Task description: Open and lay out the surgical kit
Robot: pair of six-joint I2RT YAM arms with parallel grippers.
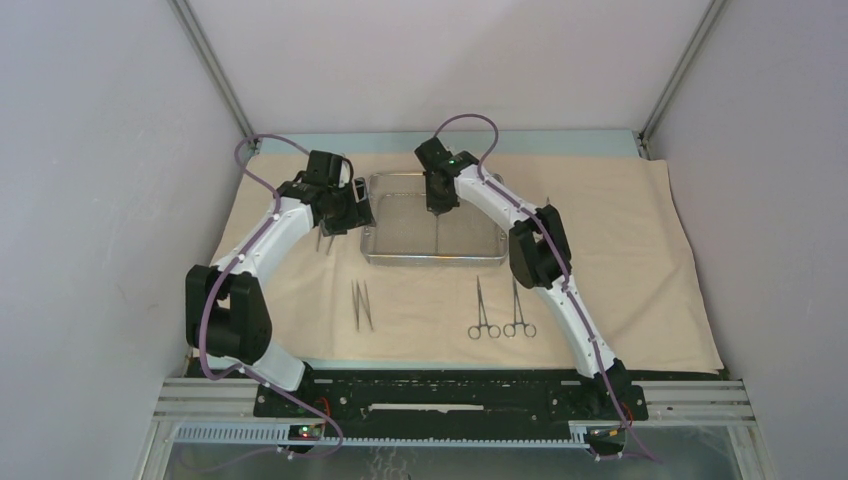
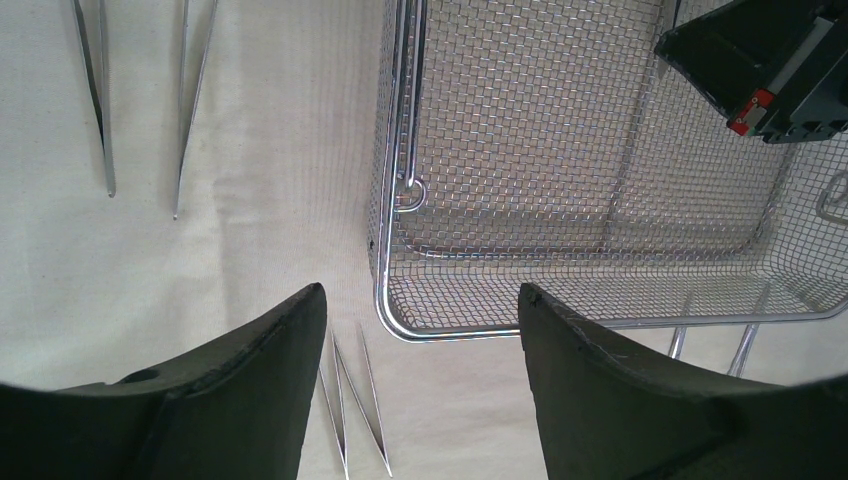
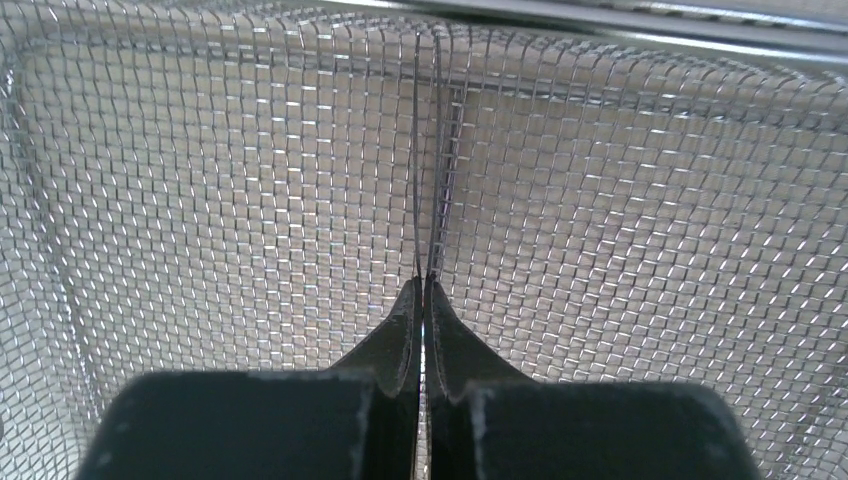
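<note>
In the right wrist view, my right gripper is shut on a pair of thin metal tweezers [image 3: 416, 150]; their two prongs extend from the fingertips toward the tray wall. This is inside the wire mesh tray [image 3: 620, 220], over its far half in the top view. No other instrument shows on the mesh floor. My left gripper stands open and empty above the tray's left edge. On the cloth lie tweezers [image 1: 357, 305] at the front left, two ring-handled clamps [image 1: 482, 318] at the front right, and more tweezers [image 2: 107, 110] left of the tray.
A beige cloth [image 1: 625, 270] covers the table, with wide bare room on the right. The metal tray rim [image 2: 450, 334] stands up around the mesh. Both arms reach in over the tray from either side.
</note>
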